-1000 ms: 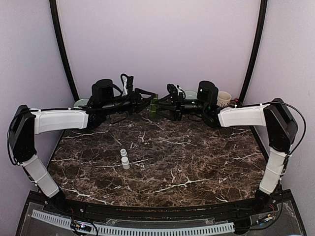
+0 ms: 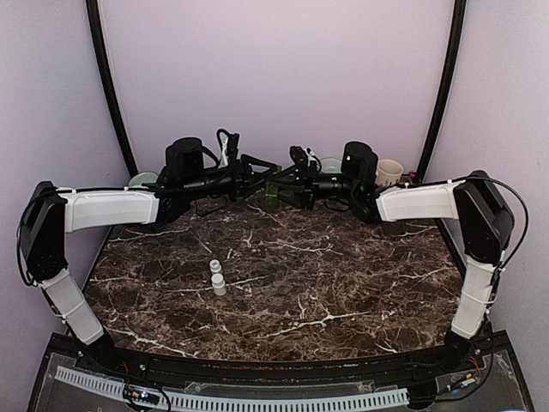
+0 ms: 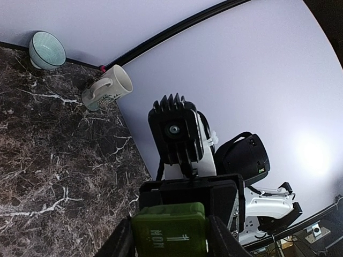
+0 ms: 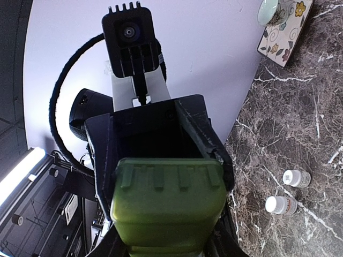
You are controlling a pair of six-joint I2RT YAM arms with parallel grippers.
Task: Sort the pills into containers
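Note:
A green translucent container (image 2: 272, 194) is held in the air over the back middle of the table, between my two hands. From its left side my left gripper is shut on it, with black fingers (image 3: 122, 238) at either side of the green body. On the opposite side my right gripper is shut on the same container, whose ridged end fills the low middle of the right wrist view. Two white bottles (image 4: 296, 178) (image 4: 281, 205) stand close together on the front left of the table. The container's contents cannot be made out.
Along the back right stand a pale bowl (image 3: 48, 52) and a white mug (image 3: 110, 88). A flower-patterned box (image 4: 284, 37) with another pale bowl (image 4: 269, 13) is at the back left. The front middle and right of the marble table (image 2: 343, 292) are bare.
Over the last second my left gripper and the green container have shifted slightly right, closer in to my right gripper. The white bottles stay put.

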